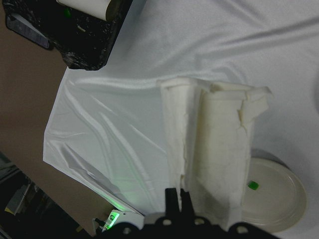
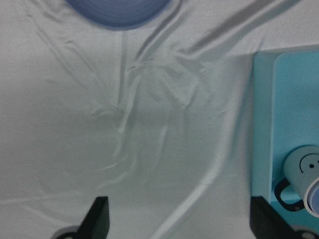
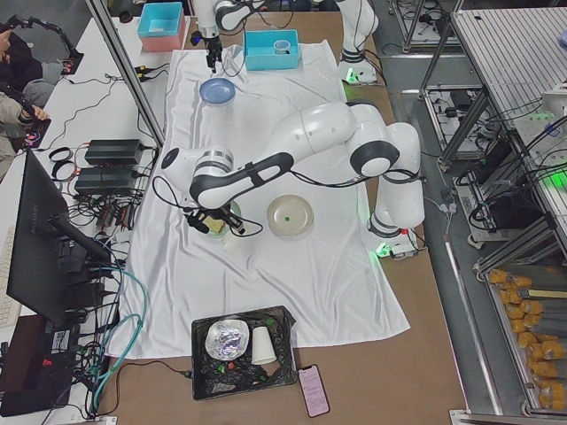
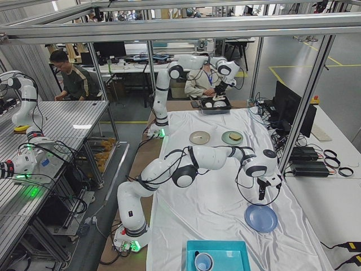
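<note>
My left gripper is shut on a crumpled cream paper piece (image 1: pixel 219 149), held up above the cloth. In the camera left view this gripper (image 3: pixel 213 221) is over the green plate (image 4: pixel 225 137) that bears a yellowish item (image 4: pixel 236 136). A cream plate (image 3: pixel 290 215) with a small green block (image 1: pixel 253 184) lies beside it. My right gripper stands open over the cloth with nothing between its fingers, near a blue plate (image 2: pixel 119 10) and a turquoise bin (image 2: pixel 264 119) holding a smiley mug (image 2: pixel 299 169).
A black tray (image 3: pixel 213 372) with a foil dish and a white cup sits at the near edge, a phone (image 3: pixel 314 390) beside it. Monitors and cables line the side. The cloth between the plates is mostly clear.
</note>
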